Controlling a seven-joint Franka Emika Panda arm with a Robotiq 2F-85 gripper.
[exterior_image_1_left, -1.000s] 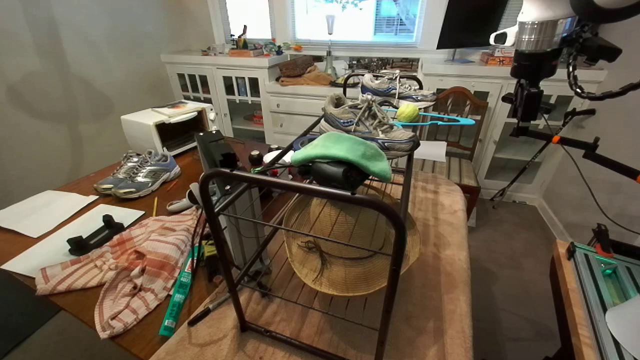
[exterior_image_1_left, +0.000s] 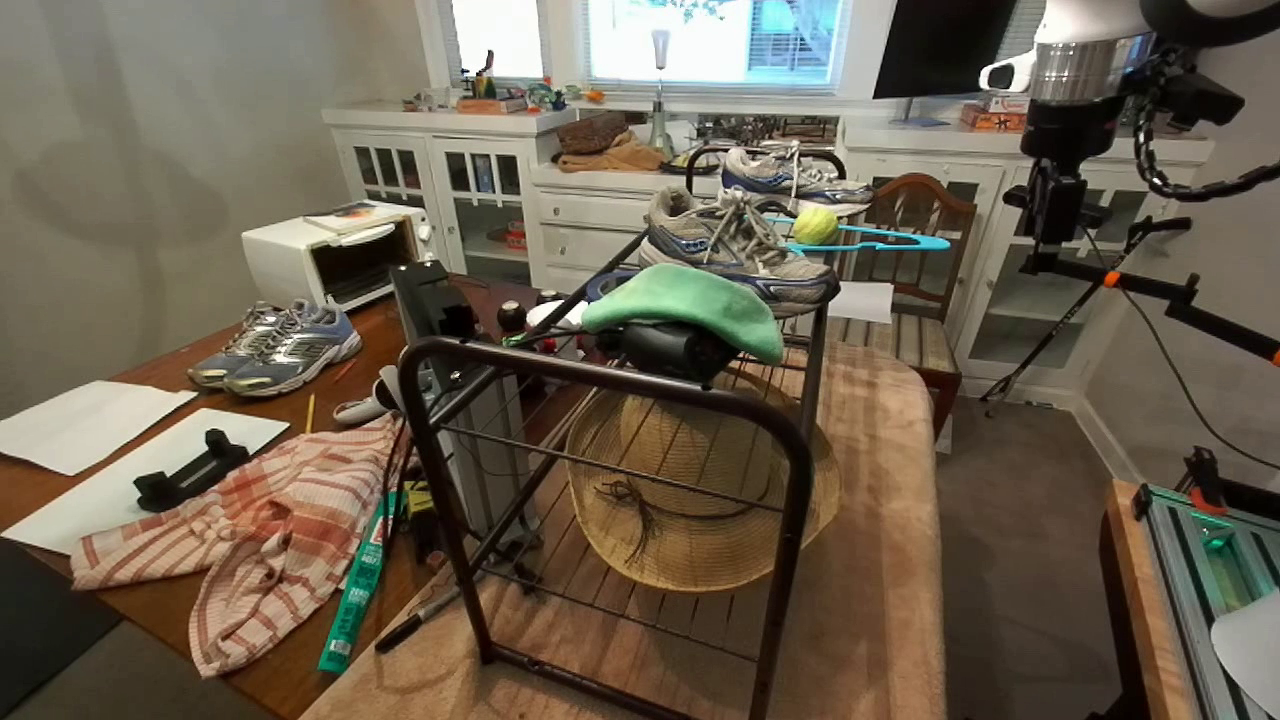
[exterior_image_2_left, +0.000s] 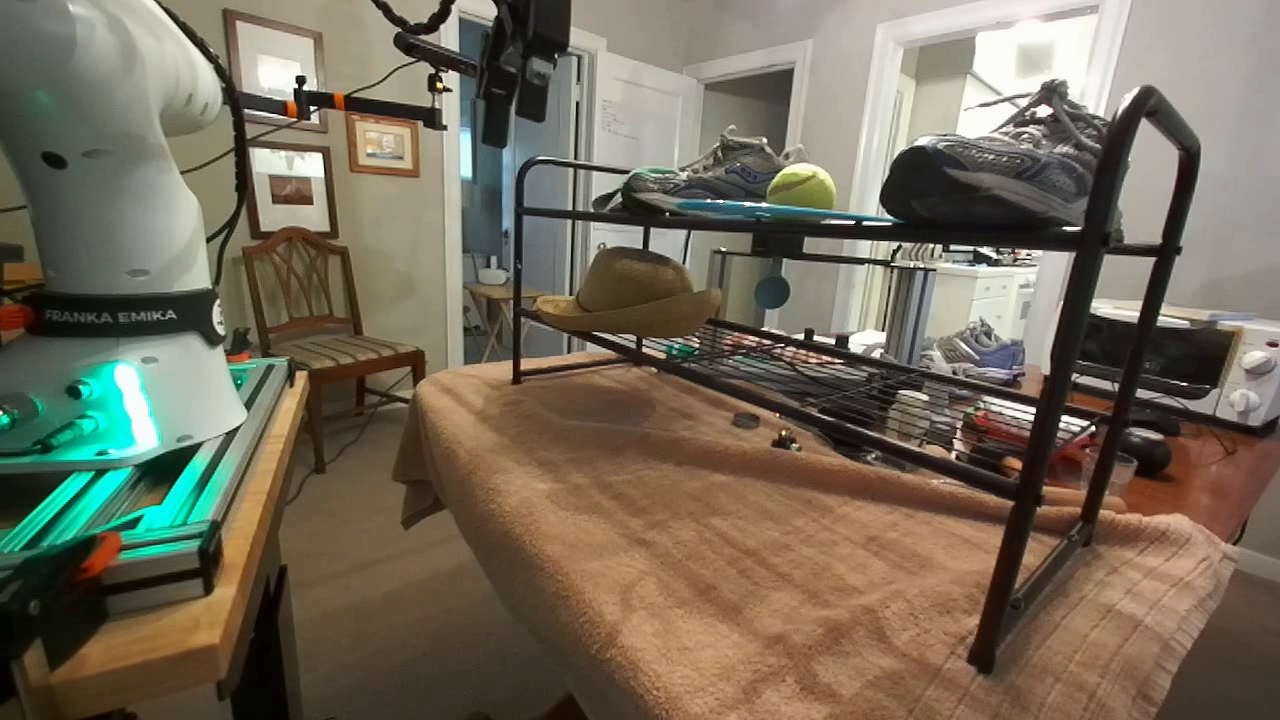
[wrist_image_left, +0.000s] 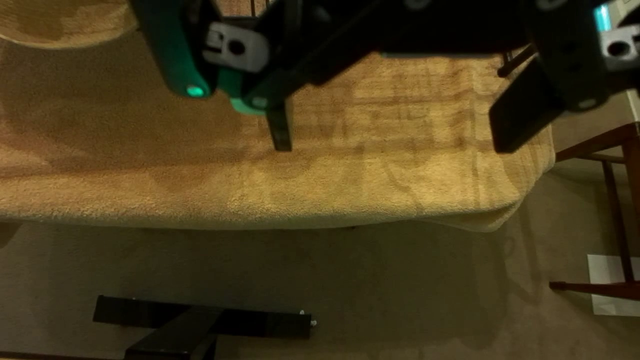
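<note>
My gripper is open in the wrist view, its two black fingers wide apart with only the towel visible beyond the gap. In the second exterior view, the gripper (exterior_image_2_left: 518, 102) hangs high, off to the side of the rack. A dark metal shoe rack (exterior_image_1_left: 624, 382) stands on the towel-covered table. Its upper shelf bears grey-blue sneakers (exterior_image_1_left: 738, 246), a yellow-green tennis ball (exterior_image_1_left: 816, 226), a light blue hanger-like item (exterior_image_1_left: 894, 240) and a green cap-like item (exterior_image_1_left: 684, 306). Below them, a straw hat (exterior_image_2_left: 630, 292) rests on the lower shelf.
A brown desk holds other sneakers (exterior_image_1_left: 282, 348), a striped cloth (exterior_image_1_left: 258, 528) and a white toaster oven (exterior_image_1_left: 276, 266). The brown towel (exterior_image_2_left: 672, 504) is largely bare beside the rack. A wooden chair (exterior_image_2_left: 336, 342) stands past the table's end. Carpeted floor separates table and robot bench.
</note>
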